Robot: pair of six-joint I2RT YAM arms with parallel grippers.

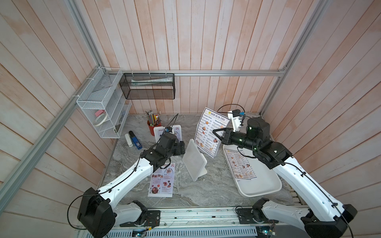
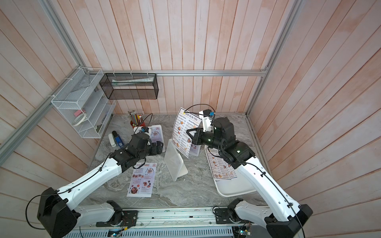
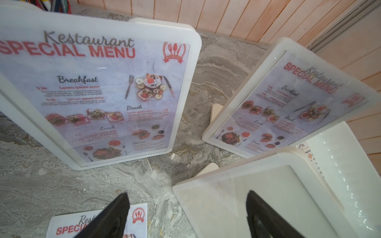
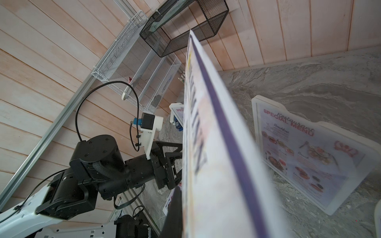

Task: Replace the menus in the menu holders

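Observation:
Lifted upright above the counter, a Dim Sum Inn menu point(image 1: 208, 130) is gripped at its right edge by my right gripper point(image 1: 215, 133), which is shut on it. In the right wrist view this menu point(image 4: 214, 158) appears almost edge-on. A blank white menu holder point(image 1: 193, 160) stands mid-counter. My left gripper is open just left of this holder point(image 3: 269, 194), with nothing between its fingers. Two holders contain Special Menus: the left holder point(image 3: 119, 119) and the right holder point(image 3: 285, 107). A loose Special Menu sheet point(image 1: 162, 185) lies at the counter's front.
At the right, a white tray point(image 1: 264, 184) contains another Dim Sum menu point(image 1: 241, 165). A red pencil cup point(image 1: 153, 129), a blue marker point(image 1: 135, 140) and a white object point(image 1: 128, 140) occupy the back left. The front middle counter is bare.

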